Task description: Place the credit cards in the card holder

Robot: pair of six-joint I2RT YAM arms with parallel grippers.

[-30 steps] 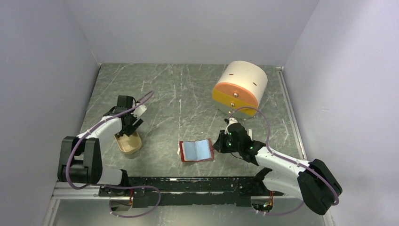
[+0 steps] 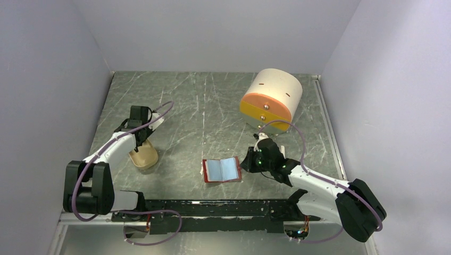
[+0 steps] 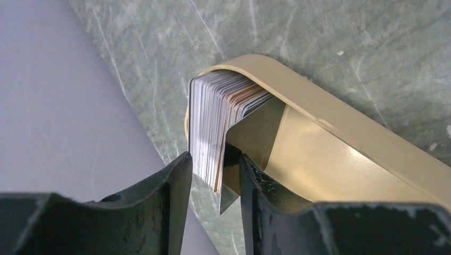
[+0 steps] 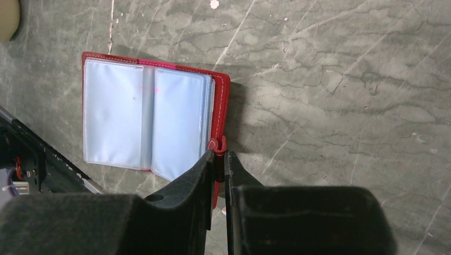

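Observation:
In a beige container [image 3: 345, 130] a packed row of cards [image 3: 207, 119] stands on edge at one end. My left gripper reaches over that end. Its fingers stand part open, with the last cards of the row showing in the gap, and free space is left beside them. The red card holder [image 4: 223, 85] lies spread open on the table, its pale sleeves [image 4: 178, 117] facing up. At the holder's side edge, my right gripper has its fingertips against both sides of a red strap. The lower end of the strap is hidden by the fingers.
A rounded cabinet [image 2: 271, 98] with orange and yellow drawers stands at the back right. Between container and holder the grey table [image 2: 183, 122] is clear. A wall [image 3: 64, 117] runs close beside the container.
My left gripper's fingers have drawn closer together, and its arm has shifted slightly left. The container has moved slightly left as well. The right arm and the holder have stayed put.

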